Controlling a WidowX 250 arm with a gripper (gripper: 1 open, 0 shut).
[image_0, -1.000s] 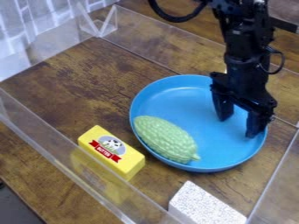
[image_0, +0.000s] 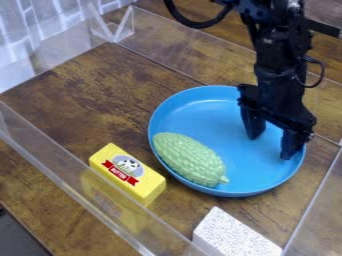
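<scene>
The black gripper (image_0: 274, 130) hangs over the right part of a blue plate (image_0: 227, 112), its fingertips low over the plate's inside and apart from each other, open, with nothing visible between them. A pale green corn-like object (image_0: 189, 157) lies on the left front of the plate, clear of the fingers.
A yellow butter box (image_0: 127, 174) sits left of the plate on the wooden table. A white speckled block (image_0: 235, 238) is at the front. Clear walls border the area. The wood at the upper left (image_0: 94, 70) is bare.
The gripper has shifted only slightly over the plate. The plate, corn and boxes have not visibly moved.
</scene>
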